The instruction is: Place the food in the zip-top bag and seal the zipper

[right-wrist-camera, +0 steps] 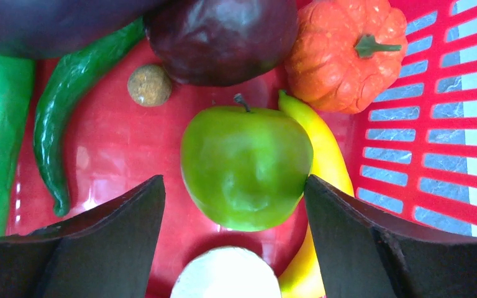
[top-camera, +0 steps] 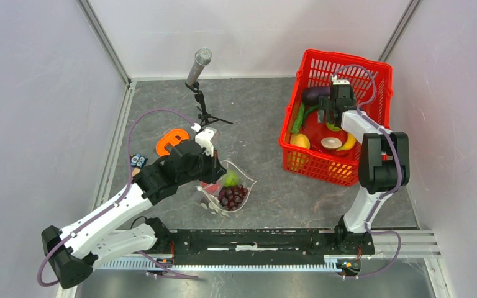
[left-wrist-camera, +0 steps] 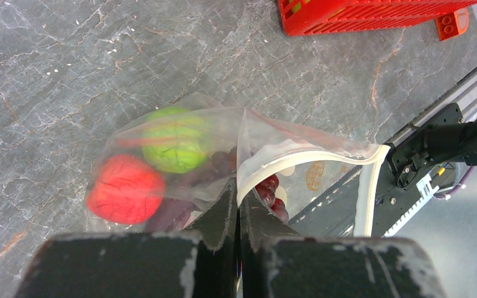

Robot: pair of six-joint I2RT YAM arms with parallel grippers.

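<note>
A clear zip top bag [top-camera: 245,183] lies front-centre, holding a red item [left-wrist-camera: 124,186], a green item [left-wrist-camera: 174,149] and dark grapes [left-wrist-camera: 266,194]. My left gripper is shut on the bag's rim. In the red basket, my right gripper hangs part open over a green apple [right-wrist-camera: 242,161], a finger at each side. Around it are a banana [right-wrist-camera: 326,149], a small pumpkin [right-wrist-camera: 345,59], eggplant [right-wrist-camera: 49,18], chilli [right-wrist-camera: 68,99], long green vegetable [right-wrist-camera: 0,143], a brown ball [right-wrist-camera: 149,85] and a pale round item [right-wrist-camera: 223,279].
The red basket [top-camera: 313,167] fills the back right. A microphone on a stand [top-camera: 200,62] is at the back left, with an orange object [top-camera: 168,138] and a small patterned item [top-camera: 138,159] nearby. The middle of the table is clear.
</note>
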